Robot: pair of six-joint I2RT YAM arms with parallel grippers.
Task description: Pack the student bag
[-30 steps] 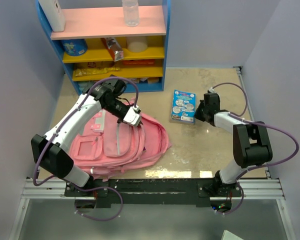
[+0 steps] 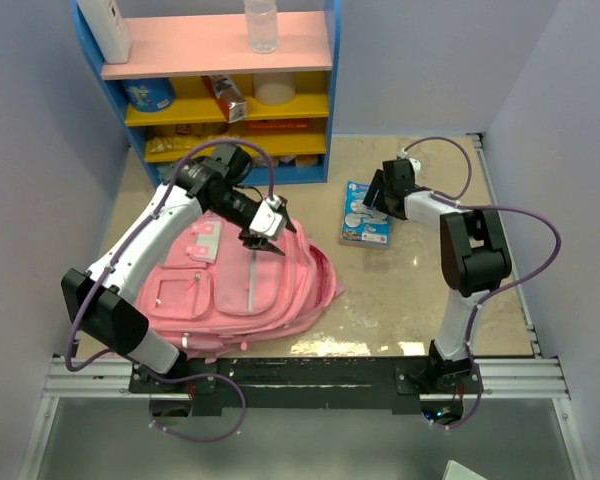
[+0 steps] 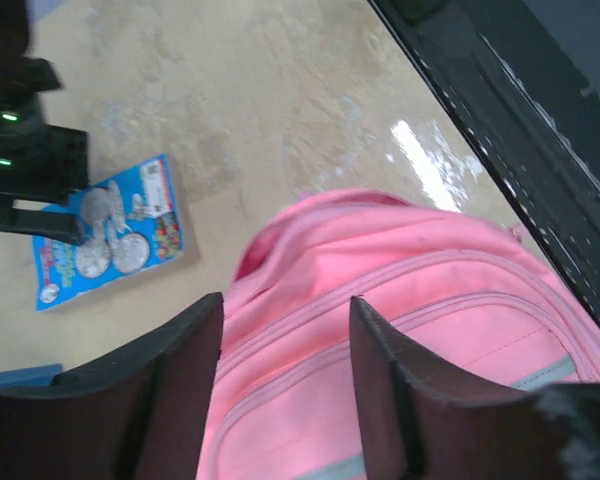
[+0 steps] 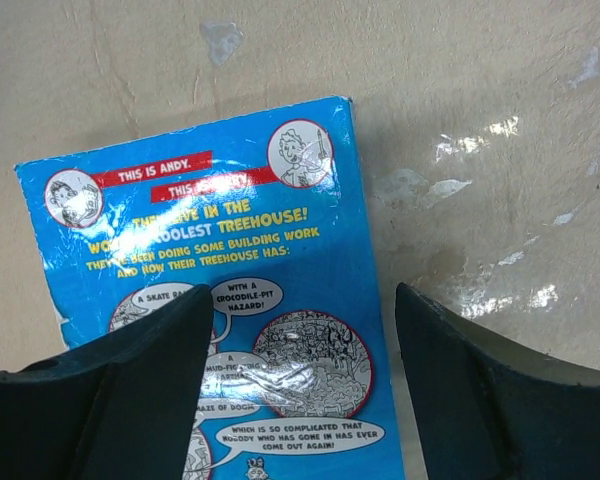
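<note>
The pink bag [image 2: 225, 290] lies on the table at left, its mouth a narrow gap along the right side. Over its upper edge hangs my left gripper [image 2: 264, 238]. In the left wrist view, nothing sits between its parted fingers, and pink fabric [image 3: 380, 300] shows beyond them. A blue book [image 2: 366, 228] lies flat to the right of the bag. My right gripper [image 2: 378, 195] is above the book's right side. In the right wrist view its fingers [image 4: 145, 385] stand apart over the printed cover [image 4: 230, 215], gripping nothing; whether they touch it is unclear.
A blue shelf unit [image 2: 333, 80] with yellow shelves and a pink top stands at the back left. On it are a clear bottle [image 2: 262, 25], a blue tub [image 2: 149, 94] and other goods. Bare table [image 2: 370, 295] lies in front of the book.
The right gripper has moved left from beside the book to over it. My left gripper has opened and shifted slightly at the bag's edge, and the bag's mouth has narrowed.
</note>
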